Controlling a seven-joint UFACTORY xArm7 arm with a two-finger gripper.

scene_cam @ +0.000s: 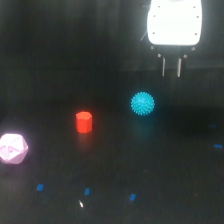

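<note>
At the top right, my gripper (171, 67) hangs with its two thin fingers apart and nothing between them. Down and to the left of it lies a spiky turquoise ball (142, 103), apart from the fingers. Farther left there is a red block (84, 122) that looks like a short upright prism or cylinder. Near the left edge sits a pale pink faceted ball (13, 148). None of these objects is touched by the gripper.
Small blue marks (87, 191) dot the dark surface (110, 160), with others along the front and the right side. A short white mark (81, 204) shows near the front. Wide dark areas between the objects are clear.
</note>
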